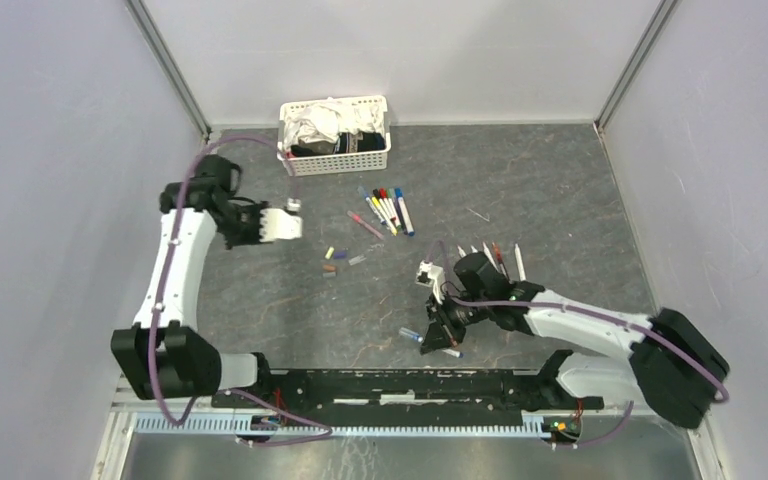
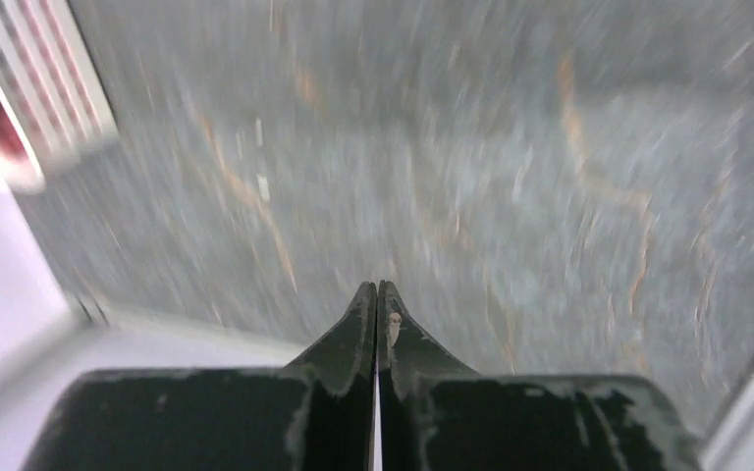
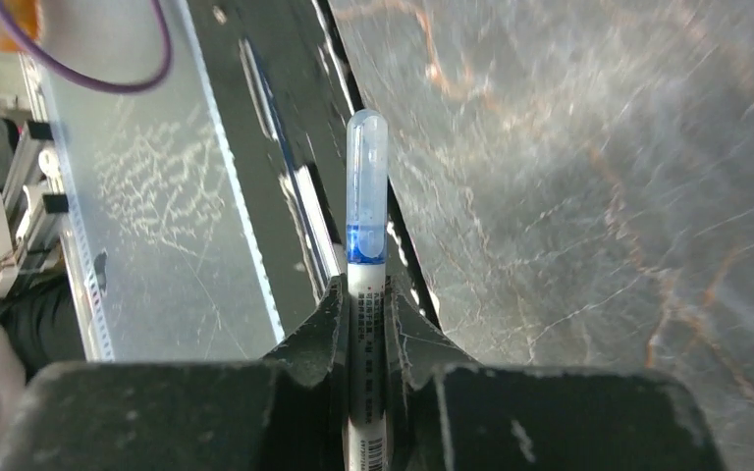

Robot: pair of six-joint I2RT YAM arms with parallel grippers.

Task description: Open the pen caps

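Observation:
In the right wrist view my right gripper has its fingers on both sides of a white-bodied pen (image 3: 367, 339), apparently touching it. The pen's clear and blue cap (image 3: 367, 186) points away from the fingers. From the top, this pen lies slantwise near the front edge. My left gripper is shut, nothing between its fingertips, over bare table at the left. Several capped markers (image 1: 389, 210) lie in a row at back centre. Small loose caps (image 1: 340, 254) are scattered left of centre. More pens (image 1: 520, 262) lie at the right, partly behind the right arm.
A white basket (image 1: 336, 165) with cloths stands at the back. A pink pen (image 1: 366, 224) lies beside the marker row. The black front rail (image 1: 400, 385) is close to the right gripper. Open table (image 1: 560, 190) lies at the back right.

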